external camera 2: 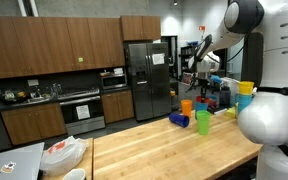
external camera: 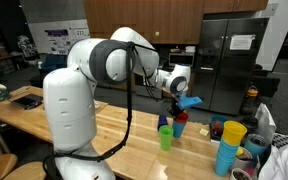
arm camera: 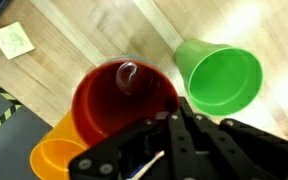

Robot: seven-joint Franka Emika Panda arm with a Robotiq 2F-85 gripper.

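In the wrist view a red cup [arm camera: 119, 105] opens towards the camera. My gripper is shut at its right rim, which seems to be pinched between the fingertips. Exterior view 1 has this red cup [external camera: 180, 117] above a blue cup [external camera: 178, 129], apparently nested in it; whether the blue one touches the table cannot be told. A green cup [arm camera: 220, 77] stands close on the right of the red one, and an orange cup [arm camera: 56, 150] shows at lower left. In exterior view 2 the orange cup [external camera 2: 187, 106] is near a dark blue cup [external camera 2: 179, 121].
Crowding the right side are stacked blue and yellow cups [external camera: 227, 150] and other containers. A kitchen is behind the table. A yellow note [arm camera: 12, 40] lies on the wood. The table [external camera: 134, 155] has free room at its front left.
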